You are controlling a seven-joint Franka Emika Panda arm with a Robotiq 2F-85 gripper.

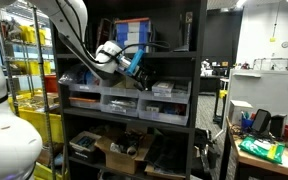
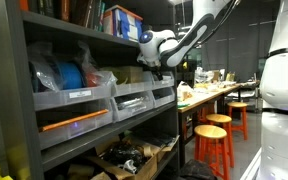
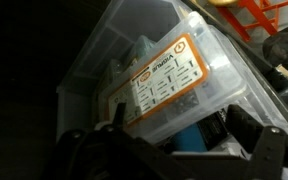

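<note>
In the wrist view, a clear plastic box with an orange-bordered white label lies tilted across the middle. My gripper stands open over the box's near side, its dark fingers spread apart. Whether they touch the box cannot be told. Seen from the front, the gripper is at the shelf rack, above the row of clear bins. The side view shows the arm reaching in over the same bins.
Just above the reach is an upper shelf holding blue and white boxes. Cardboard boxes fill the lower shelf. A worktable with a green packet stands to the right, and orange stools stand in the aisle.
</note>
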